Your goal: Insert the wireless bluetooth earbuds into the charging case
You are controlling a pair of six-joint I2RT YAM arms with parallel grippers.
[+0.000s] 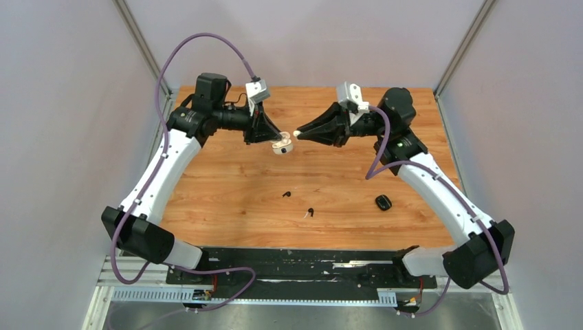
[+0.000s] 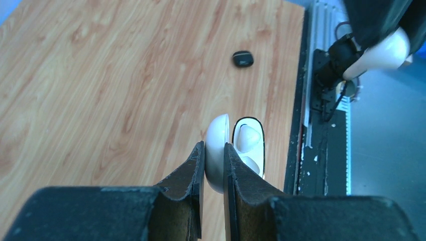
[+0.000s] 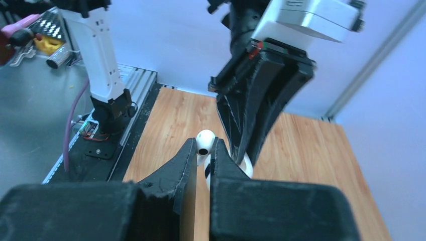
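The open white charging case (image 1: 282, 146) is held up over the table by my left gripper (image 1: 278, 137). In the left wrist view the left gripper is shut on the case's lid, and the case (image 2: 248, 143) shows its earbud compartments facing that camera. My right gripper (image 1: 298, 133) is raised just right of the case, shut on a white earbud (image 3: 204, 140), whose dark spot faces the right wrist camera. In that view the case sits mostly hidden behind the earbud and fingertips.
On the wooden table (image 1: 240, 199) lie two small black earbuds (image 1: 287, 194) (image 1: 311, 212) and a black case (image 1: 383, 202) at the right. The rest of the tabletop is clear, with walls around it.
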